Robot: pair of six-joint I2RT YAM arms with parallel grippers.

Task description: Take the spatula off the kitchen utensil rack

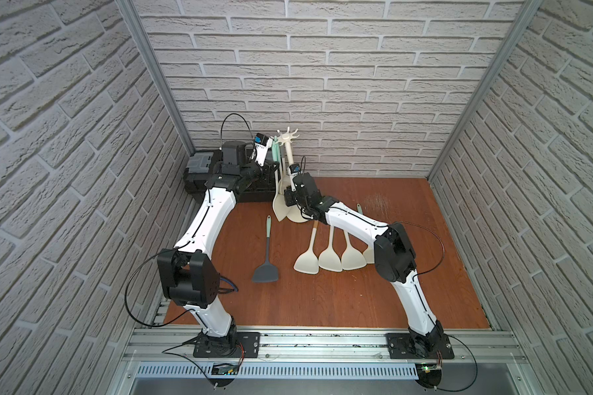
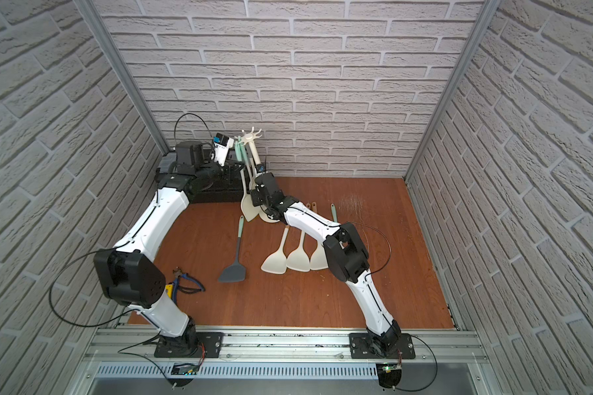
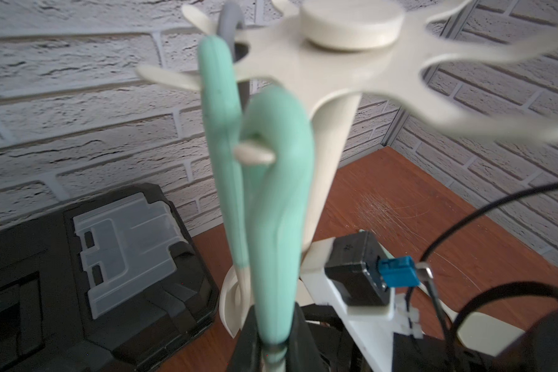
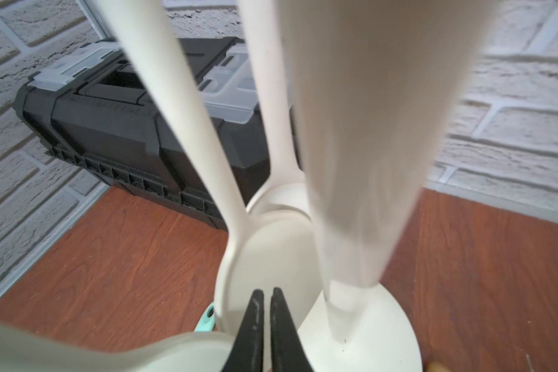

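Observation:
A cream rack (image 3: 353, 68) with branching hooks holds hanging utensils with cream heads (image 4: 266, 266). My left gripper is shut on the mint handle (image 3: 279, 210) of a spatula, whose looped top still hangs on a hook tip. A second mint handle (image 3: 223, 142) hangs behind it. My right gripper is lower, among the cream heads and beside the thick pale post (image 4: 378, 124); its fingertips sit close together with nothing visible between them, and how far open they are is unclear.
A black toolbox (image 4: 117, 130) stands at the back left against the wall. Several spatulas lie on the wooden table, including a grey one (image 1: 265, 270) and cream ones (image 1: 307, 262). A blue tool (image 2: 184, 283) lies front left. The right side of the table is fairly clear.

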